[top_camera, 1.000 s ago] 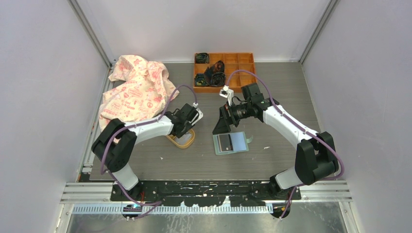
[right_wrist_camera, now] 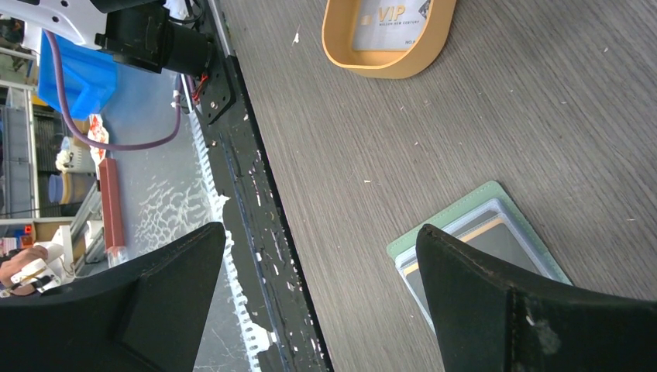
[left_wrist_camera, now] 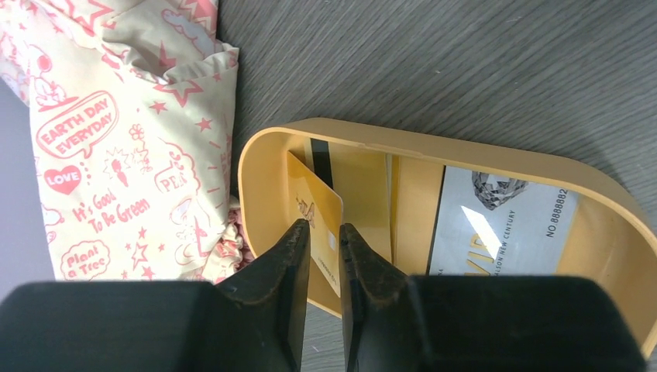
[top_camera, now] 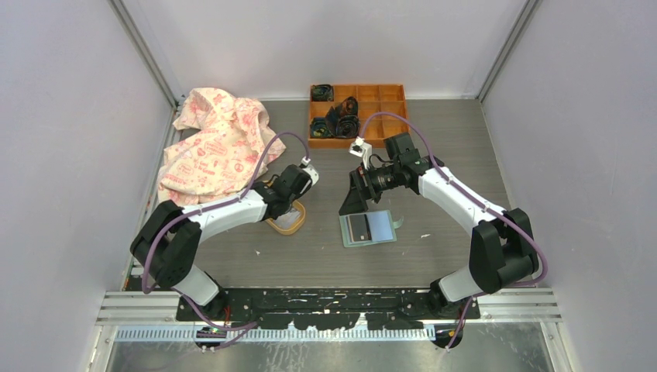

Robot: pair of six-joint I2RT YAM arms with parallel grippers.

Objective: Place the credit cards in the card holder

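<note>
In the left wrist view a gold card [left_wrist_camera: 318, 225] leans inside the tan oval box [left_wrist_camera: 434, 142]. My left gripper reaches into that end of the box, a narrow gap between its fingers and the card's lower part within the gap. A firm hold on the card does not show. A silver VIP card [left_wrist_camera: 500, 221] lies flat at the other end. The pale green card holder [top_camera: 345, 235] lies opened out on the table, a dark panel on its left and a light blue one on its right. Above its upper left, my right gripper stands wide open and empty.
An orange divided tray [top_camera: 393, 116] with dark rolled items stands at the back. Patterned cloth [top_camera: 213, 143] covers the back left, close to the box. Bare table [top_camera: 321, 252] separates the box from the holder.
My left gripper has shifted a little to the left, and the tan box has slid slightly left with it. The right arm and the card holder have stayed still.
</note>
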